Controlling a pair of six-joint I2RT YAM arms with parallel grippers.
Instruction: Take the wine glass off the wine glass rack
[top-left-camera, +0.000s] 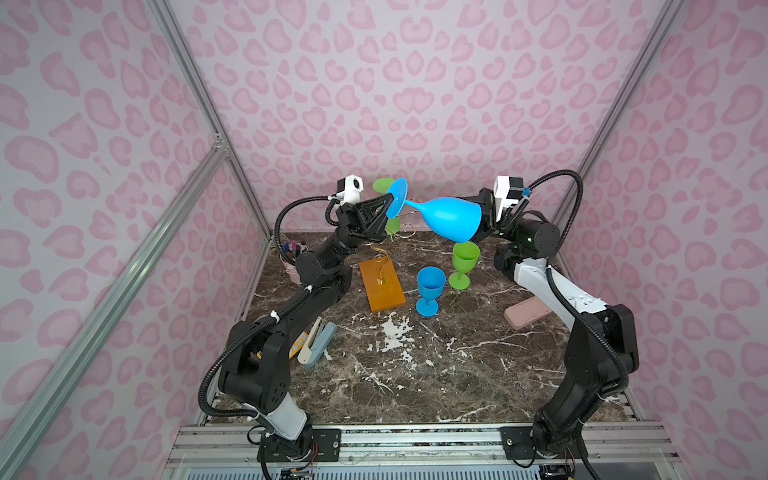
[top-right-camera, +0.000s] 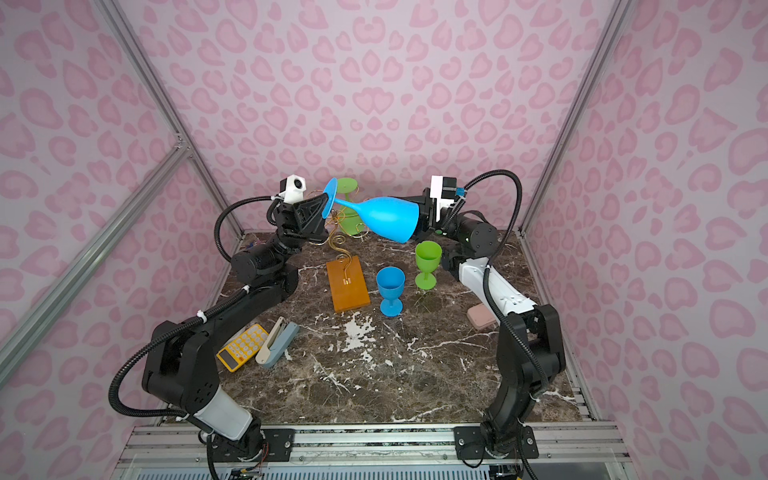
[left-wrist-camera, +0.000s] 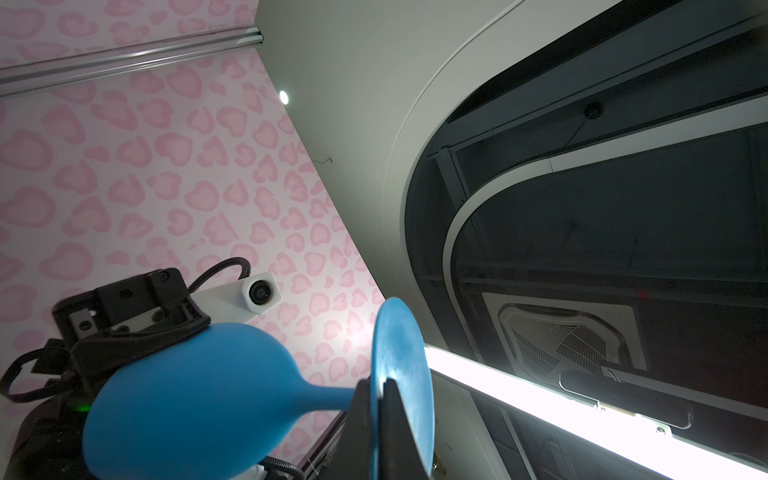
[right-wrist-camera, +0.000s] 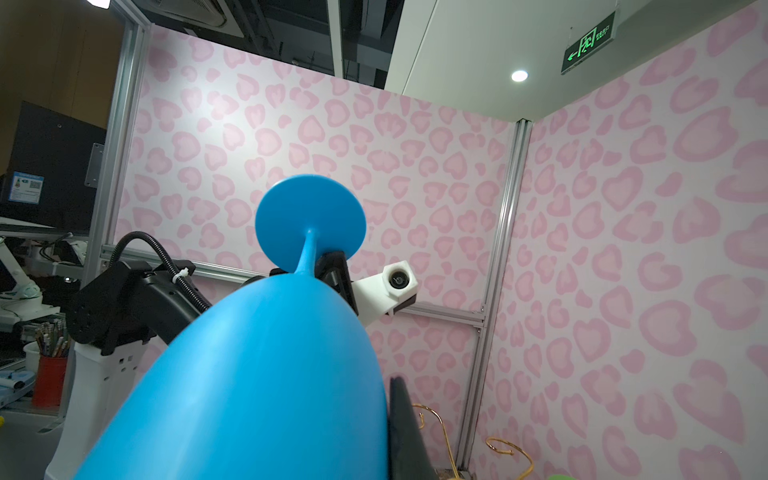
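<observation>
A large blue wine glass (top-left-camera: 448, 216) is held sideways above the rack, bowl to the right, foot to the left. My left gripper is shut on the thin rim of the foot (left-wrist-camera: 404, 344). My right gripper (top-left-camera: 478, 233) is at the bowl, largely hidden behind it; in the right wrist view a dark finger (right-wrist-camera: 404, 424) shows beside the bowl. The rack has an orange base (top-left-camera: 382, 292) with gold curled wire (top-right-camera: 342, 248). A green glass (top-right-camera: 346, 185) at the back is partly hidden by the blue glass.
A blue goblet (top-left-camera: 430, 284) and green goblet (top-left-camera: 465, 260) stand mid-table. A calculator (top-right-camera: 241, 345) and stapler (top-right-camera: 281, 345) lie front left, a pink case (top-left-camera: 525, 312) at right. The front middle is clear.
</observation>
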